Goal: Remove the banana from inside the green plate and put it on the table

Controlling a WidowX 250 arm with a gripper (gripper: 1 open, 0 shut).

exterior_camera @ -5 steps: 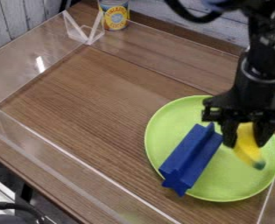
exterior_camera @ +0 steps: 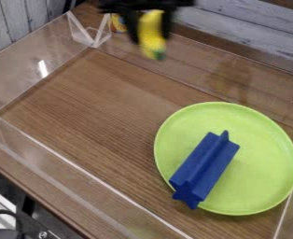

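The banana (exterior_camera: 152,35) is a blurred yellow shape with a greenish tip, hanging in the air near the top of the view. My gripper (exterior_camera: 146,13), dark and smeared by motion, is shut on its upper part; the fingertips are too blurred to make out. Banana and gripper are well apart from the green plate (exterior_camera: 268,149), which lies at the lower right of the wooden table.
A blue star-ended block (exterior_camera: 205,166) rests on the plate's left side. Behind the gripper, a can (exterior_camera: 117,22) is partly hidden at the back. Clear walls (exterior_camera: 62,177) border the table. Its left and middle are bare.
The gripper has lifted the banana off the plate and carried it left and toward the back. The plate and blue block now stand uncovered; the can has become partly hidden.
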